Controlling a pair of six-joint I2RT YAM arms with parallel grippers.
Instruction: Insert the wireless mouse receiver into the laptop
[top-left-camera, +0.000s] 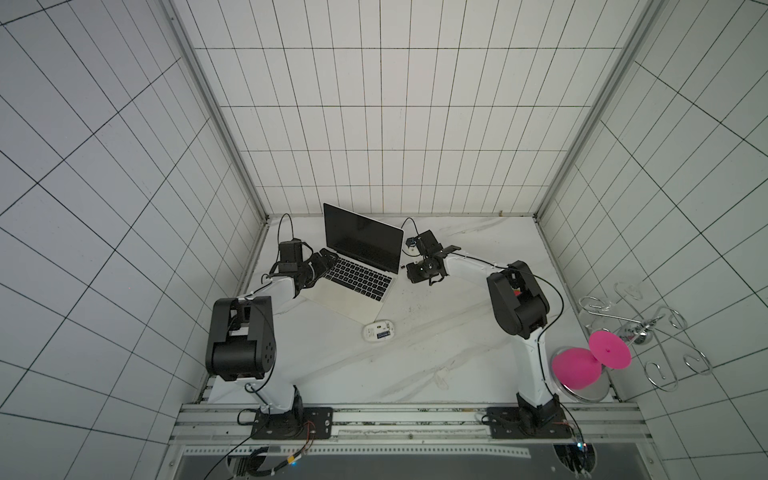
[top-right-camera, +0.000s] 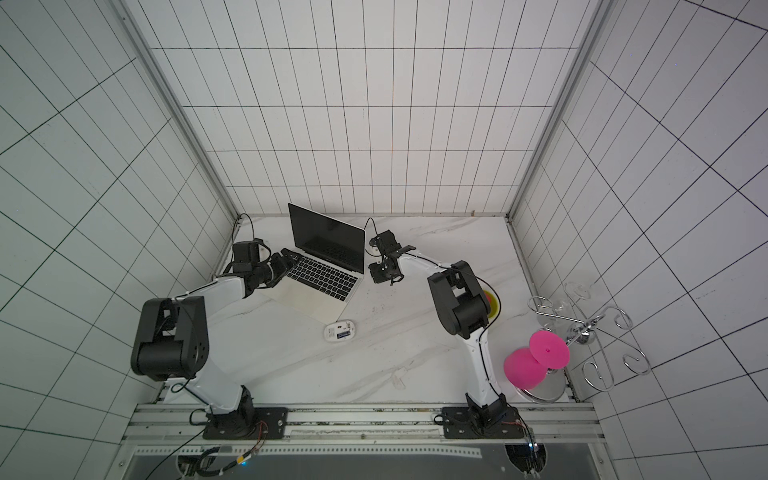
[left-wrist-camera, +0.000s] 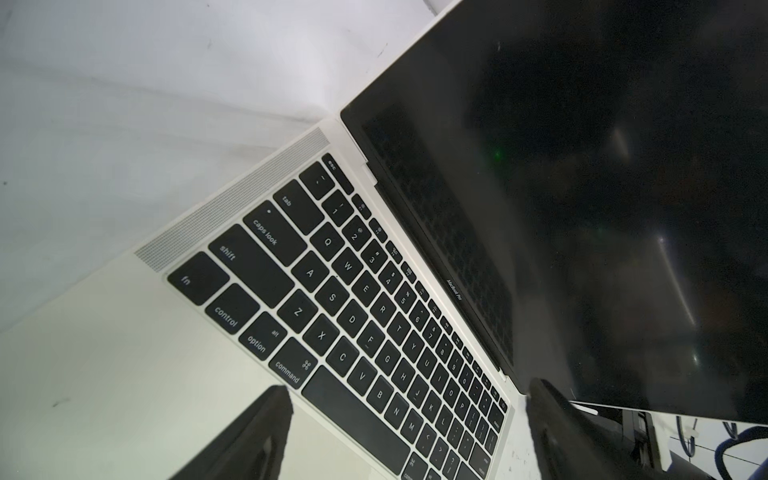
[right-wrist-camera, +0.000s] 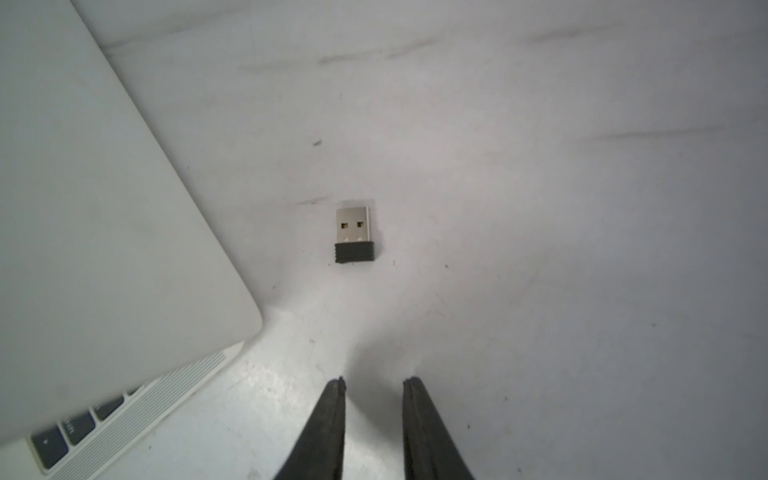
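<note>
A small USB receiver, with a silver plug and black end, lies flat on the table in the right wrist view, beside the back of the laptop's lid. My right gripper is open near it, fingers slightly apart and empty. The receiver lies apart from the fingertips, ahead of the gap. The laptop stands open at mid-table. Over its left side hovers my left gripper, partly open, with keyboard visible between the fingers. I cannot make out the laptop's ports.
A white mouse sits in front of the laptop, a dark label showing on top. Partly behind the right arm is a yellow-green bowl. A wire rack with pink cups stands at far right. The front middle of the table is clear.
</note>
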